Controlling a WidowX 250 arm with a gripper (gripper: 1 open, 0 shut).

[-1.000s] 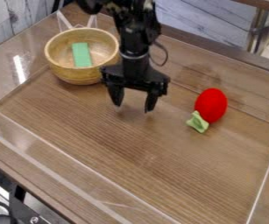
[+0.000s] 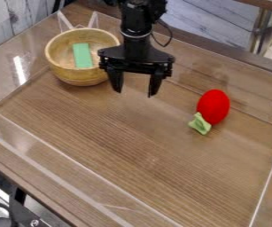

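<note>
My black gripper stands open at the upper middle of the view, over the wooden table, with nothing between its fingers. To its left is a tan bowl holding a green block. On the right lie a red oval object and a small light-green item just below it.
The wooden table is clear across the middle and front. A pale wall borders the upper left, a wooden shelf edge sits at the top right, and a dark cable shows at the lower left.
My gripper has risen, away from the table, over the last second. The bowl, red object and green items have not moved.
</note>
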